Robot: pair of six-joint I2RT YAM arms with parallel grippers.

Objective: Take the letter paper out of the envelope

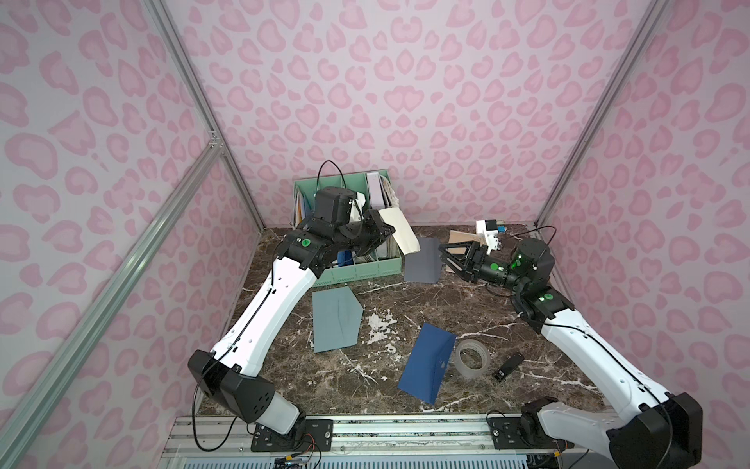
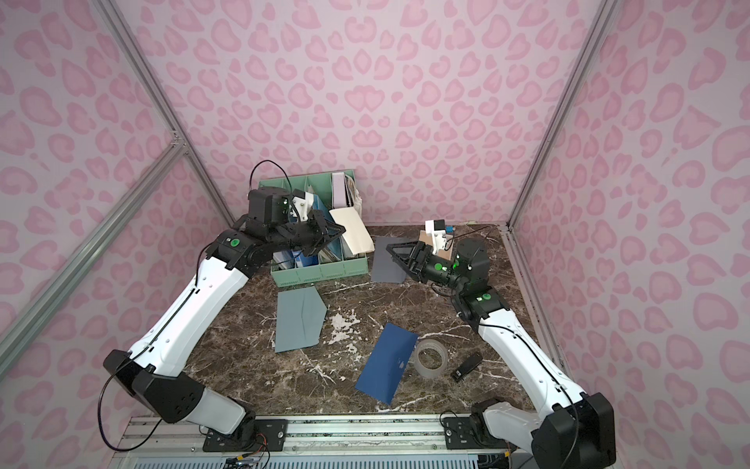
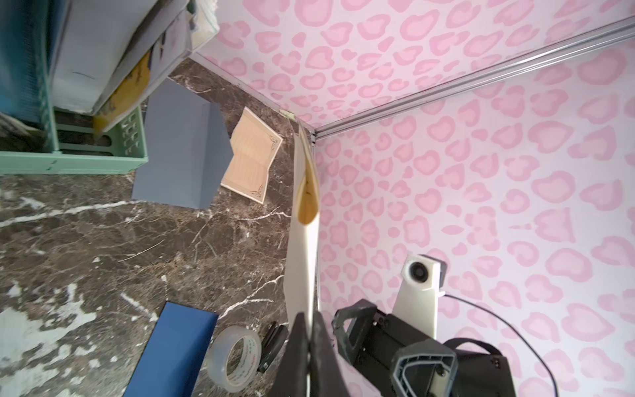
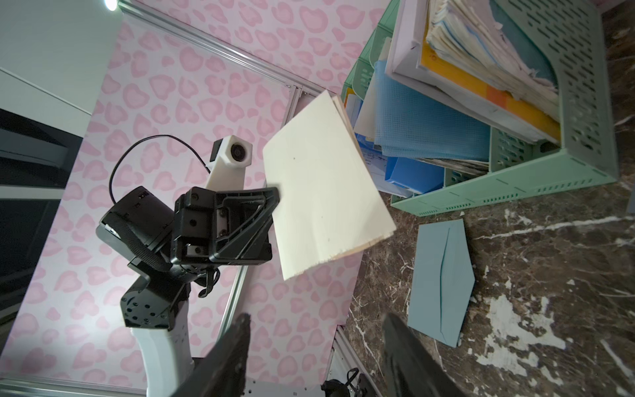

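A cream envelope [image 4: 325,188] hangs upright in my left gripper, whose fingers are shut on its edge; it is also seen in the top left view [image 1: 401,230]. The left wrist view looks along its thin edge, with an orange-tan inner strip [image 3: 307,198] showing at the upper part. Whether letter paper is inside cannot be told. My right gripper [image 1: 454,258] is raised to the right of the envelope, apart from it, open with nothing between its fingers.
A green bin [image 1: 355,273] of files stands behind the left arm. A teal envelope [image 1: 336,320], grey sheet [image 1: 422,262], tan card [image 3: 250,165], blue envelope [image 1: 425,363], tape roll [image 1: 461,363] and black object [image 1: 509,367] lie on the marble table [image 1: 273,367].
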